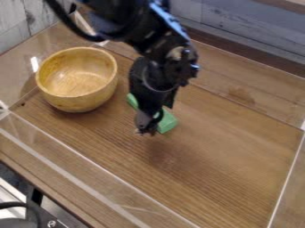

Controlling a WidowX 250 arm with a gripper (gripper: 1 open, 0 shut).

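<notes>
The black gripper (156, 111) is in the middle of the camera view, lowered over a green block (160, 119) that lies on the wooden table. Its open fingers are around the block, partly hiding it; whether they touch it cannot be told.
A large yellow wooden bowl (75, 82) sits to the left of the gripper. The table (215, 169) is clear to the right and in front. A pale wall runs along the back, and dark cables lie at the lower left beyond the table's edge.
</notes>
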